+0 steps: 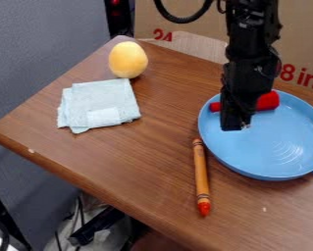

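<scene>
My black gripper [237, 108] reaches down from the top right over the back left part of a blue plate [266, 150]. A red cylindrical object [268, 101] lies on the plate, partly behind the fingers; whether they hold it cannot be told. An orange crayon-like stick [201, 178] with a red tip lies on the table left of the plate. A yellow egg-shaped object [128, 60] and a folded pale cloth [97, 105] sit on the left side of the table.
The wooden table [120, 167] has free room in its middle and front. Its left edge drops to a grey area with cables below. A cardboard box [185, 25] stands behind the table.
</scene>
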